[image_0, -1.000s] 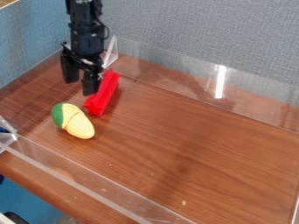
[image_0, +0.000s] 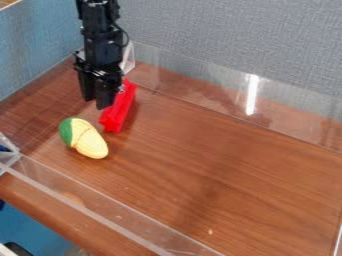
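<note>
My black gripper (image_0: 103, 85) is lowered at the back left of the wooden tray, at the upper end of a red elongated object (image_0: 118, 109), which slants down toward the front. The fingertips partly hide behind or against it, and what sits between them is hard to see. A yellow toy corn (image_0: 90, 141) with a green husk lies in front, apart from both.
Clear plastic walls (image_0: 254, 95) edge the wooden surface (image_0: 241, 175). Its middle and right are bare. A blue object lies at the left edge, outside or at the wall.
My gripper has shifted slightly down and right against the red object. The corn stays where it was.
</note>
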